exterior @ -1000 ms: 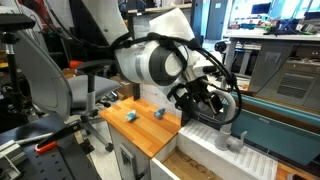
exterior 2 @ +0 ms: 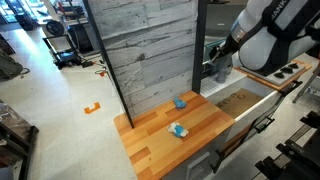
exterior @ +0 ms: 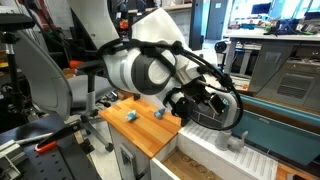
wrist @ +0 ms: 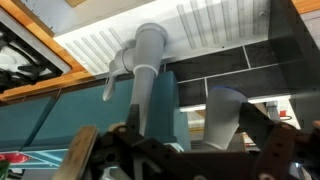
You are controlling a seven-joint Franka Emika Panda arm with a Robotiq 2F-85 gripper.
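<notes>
In the wrist view, my gripper has its dark fingers at the lower left and lower right, set wide apart. A grey tapered cylinder, like a cup (wrist: 224, 112), shows ahead of them, toward the right finger. I see no contact between them, though the black hardware covers its lower right side. A grey faucet-like fixture (wrist: 149, 58) stands to the left of the cylinder, with a side knob. Exterior view 1 shows the same grey fixture (exterior: 223, 135) below and right of the white arm (exterior: 150, 65); the fingers are hard to make out there.
Two small blue-and-white items (exterior: 131, 116) lie on the wooden top (exterior 2: 150, 138), left of an open drawer (exterior: 188, 170). A white ribbed ledge (exterior: 250, 160) and a teal panel (exterior: 275, 135) border the working area. The wooden top has bare room.
The arm's upper links have shifted slightly left and toward the exterior view 1 camera. The fixture and the small items on the wood have stayed put.
</notes>
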